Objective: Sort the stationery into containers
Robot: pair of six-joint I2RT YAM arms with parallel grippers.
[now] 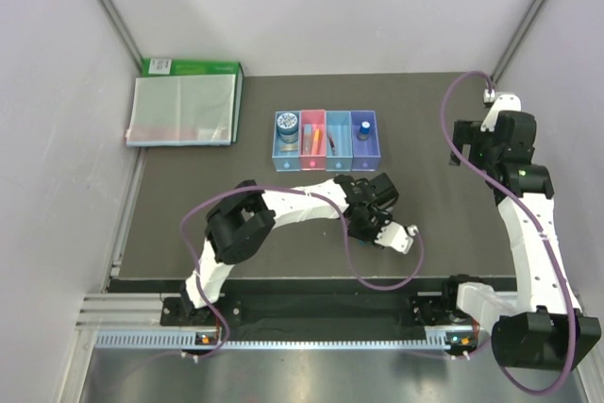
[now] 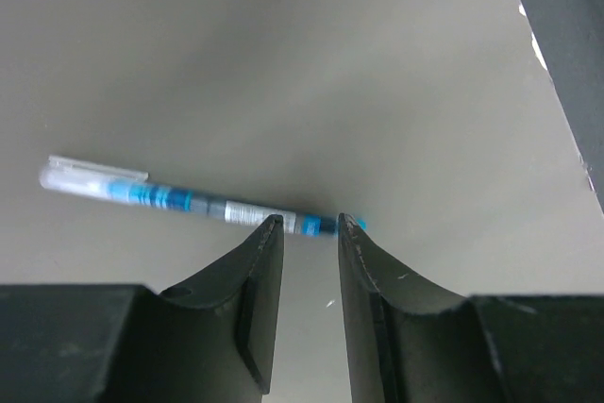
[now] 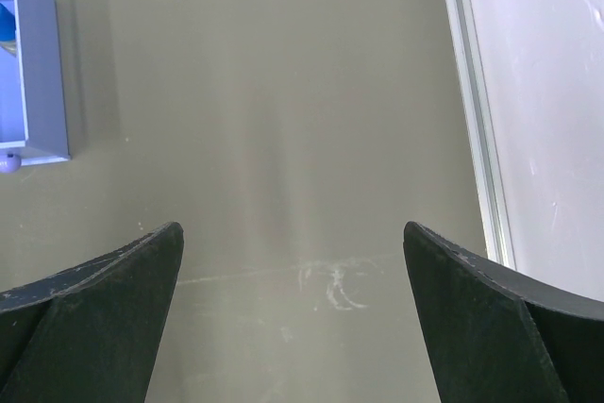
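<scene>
A blue-banded pen (image 2: pixel 189 198) lies on the grey table, seen close in the left wrist view. My left gripper is over its right end, fingers apart with a gap between; whether the pen end is between them is unclear. In the top view the arm hides most of the pen. The divided containers (image 1: pixel 311 161) stand at the back middle, holding a round jar (image 1: pixel 288 125), orange items (image 1: pixel 316 141), a pen (image 1: pixel 331 143) and a blue-capped item (image 1: pixel 364 129). My right gripper stands open and empty over bare table at the right.
A green book (image 1: pixel 193 66) with a translucent folder (image 1: pixel 179 109) lies at the back left. Walls (image 3: pixel 538 101) bound the table on the sides. The table's front left and right middle are mostly clear.
</scene>
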